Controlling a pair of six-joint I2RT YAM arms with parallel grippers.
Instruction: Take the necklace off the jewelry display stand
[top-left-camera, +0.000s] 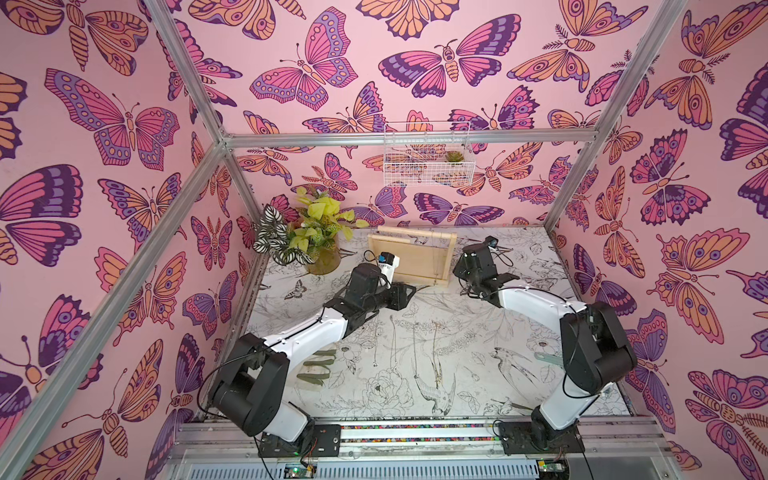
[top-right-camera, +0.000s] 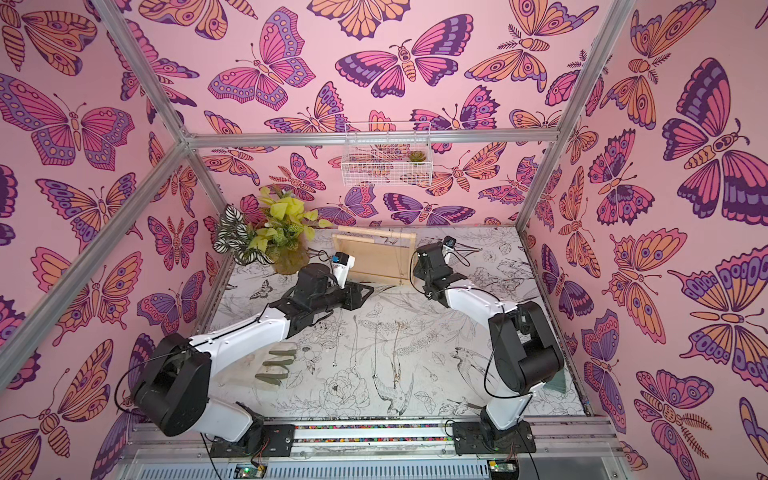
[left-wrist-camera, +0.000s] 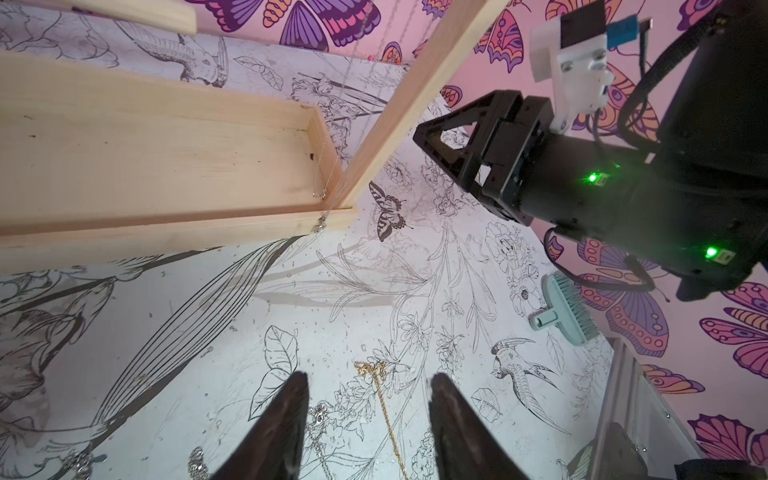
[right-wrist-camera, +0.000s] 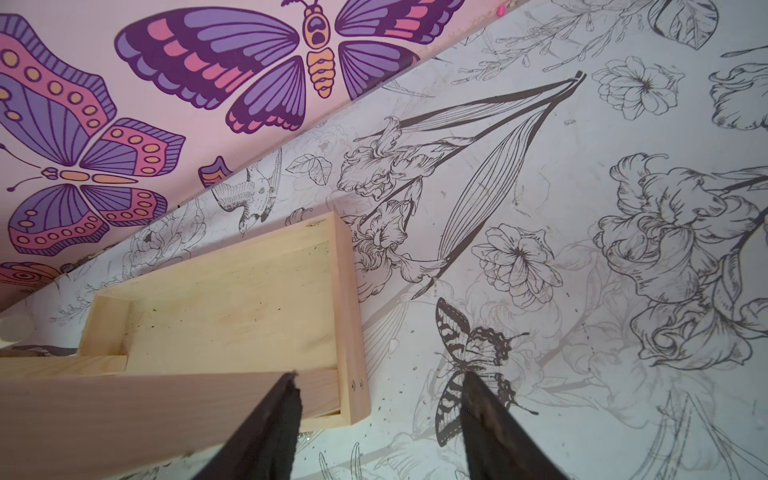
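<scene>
The display stand (top-left-camera: 412, 260) is a pale wooden tray with upright posts and a top bar, at the back of the table. On its right side, in the left wrist view, a fine silver necklace (left-wrist-camera: 321, 225) hangs by the post (left-wrist-camera: 416, 100), its lower end at the tray's front corner. My left gripper is open in front of the stand, nothing between its fingers. Open and empty too, my right gripper is at the stand's right side, near the post. The necklace is not clear in the right wrist view.
A gold necklace (left-wrist-camera: 388, 412) and several silver ones lie on the table in front. A potted plant (top-left-camera: 322, 260) stands left of the stand. Greenish strips (top-left-camera: 317, 366) lie front left, a teal brush (left-wrist-camera: 569, 308) at the right. A wire basket (top-left-camera: 428, 164) hangs on the back wall.
</scene>
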